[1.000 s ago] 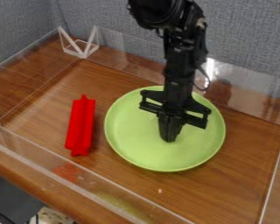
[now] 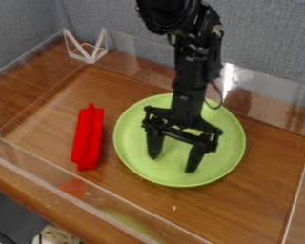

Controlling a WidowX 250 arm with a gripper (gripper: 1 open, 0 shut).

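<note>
My black gripper (image 2: pixel 174 152) stands open over a green round plate (image 2: pixel 142 165), its two fingertips low at the plate's surface, with nothing seen between them. A red elongated block (image 2: pixel 88 135) lies on the wooden table to the left of the plate, apart from it.
A white wire frame (image 2: pixel 85 50) stands at the back left by the grey wall. Clear transparent edging runs along the table's front and back. Bare wood (image 2: pixel 263 200) lies to the right of the plate and to the left of the red block.
The gripper's fingers have spread apart and turned, and the gripper sits slightly lower toward the front of the plate. The plate and red block look unmoved.
</note>
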